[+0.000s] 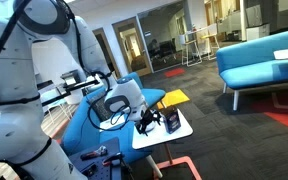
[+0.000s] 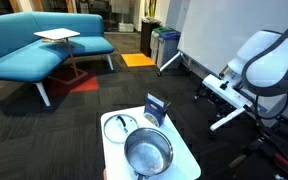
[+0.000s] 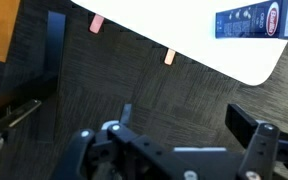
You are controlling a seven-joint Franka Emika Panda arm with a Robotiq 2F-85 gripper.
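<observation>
My gripper is open, its two dark fingers set wide apart with only dark carpet showing between them. A blue box (image 3: 247, 22) with a red-and-white label lies at the upper right of the wrist view, beyond the fingers and clear of them. In exterior view 2 the same box (image 2: 156, 109) stands on a small white table (image 2: 180, 153). Nearer that camera on the table sit a metal pot (image 2: 148, 152) and, behind it, a round lid (image 2: 119, 127) with a dark handle. Beside the table's edge hangs the gripper, partly covering the tabletop things in exterior view 1.
Dark carpet (image 2: 89, 100) surrounds the white table. A blue sofa (image 2: 24, 52) and a second small table (image 2: 59, 34) stand well away. Bins (image 2: 164, 48) and a whiteboard (image 2: 212, 40) are at the back. Another blue seat (image 1: 79, 120) lies close behind the arm.
</observation>
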